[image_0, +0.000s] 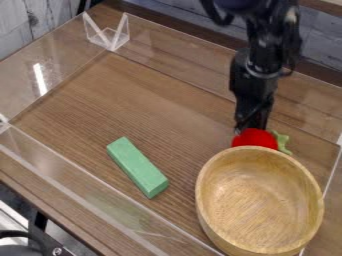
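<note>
My black gripper (251, 128) reaches down from the top right, its tip just above a red round object (253, 142) with a green top (278, 136). The red object lies at the back rim of a tan bowl (257, 215), which hides part of it. The fingertips are small and blurred; nothing clearly shows between them, and they look shut. A green block (136, 166) lies at the lower left of the wooden table (120, 90).
A clear plastic item (108, 30) stands at the top left. The middle and left of the table are clear except for the green block. Raised edges border the table.
</note>
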